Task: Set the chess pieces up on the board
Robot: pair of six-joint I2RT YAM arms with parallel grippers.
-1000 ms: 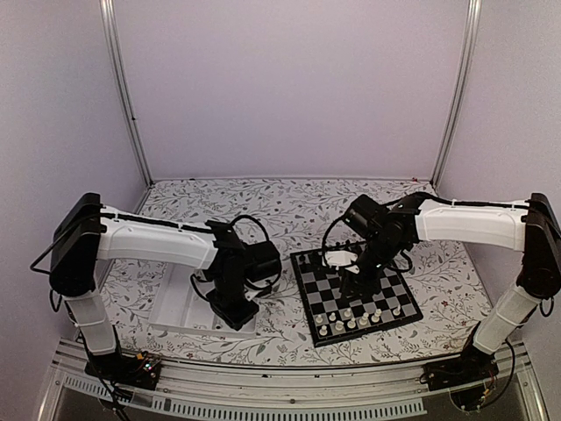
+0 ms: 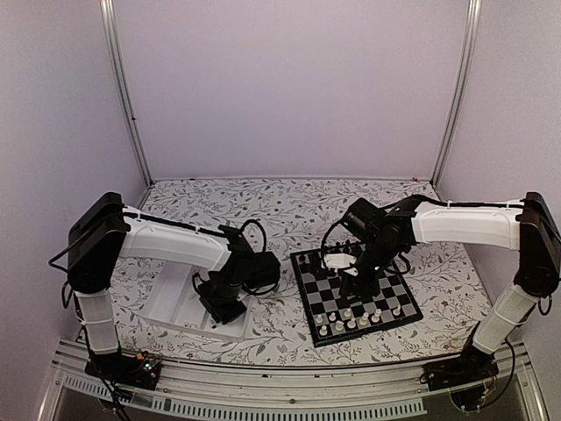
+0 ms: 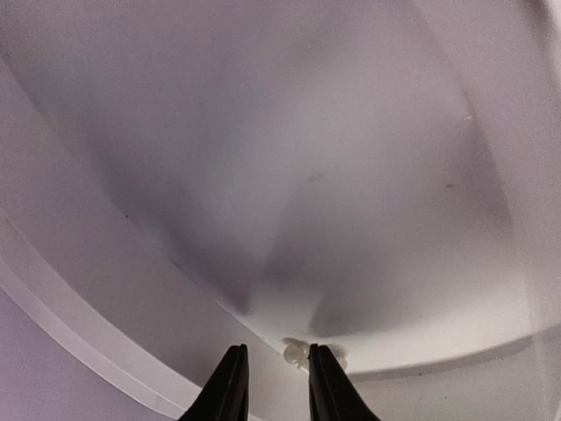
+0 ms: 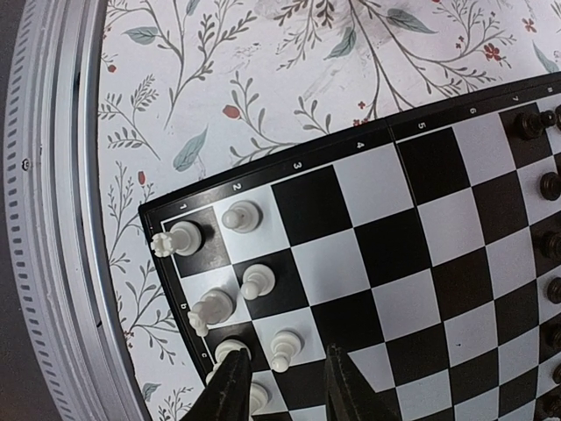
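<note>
A white tray (image 2: 166, 298) lies at the left under my left gripper. In the left wrist view a small white piece (image 3: 293, 354) lies at the tray's inner edge, just beyond the parted fingers, apparently not held. My right gripper is open above the chessboard (image 4: 389, 244). White pieces such as a white pawn (image 4: 239, 217) stand along the board's near side; black pieces (image 4: 550, 185) stand along the far side. Nothing shows held in the right fingers.
Floral table surface (image 2: 272, 210) is clear behind the tray and board. The table's metal edge (image 2: 289, 368) runs along the front, with walls at back and sides.
The left arm has shifted rightward but its gripper's fingertips slightly leftward over the tray, and the tray appears a little farther left too. The right arm looks unchanged.
</note>
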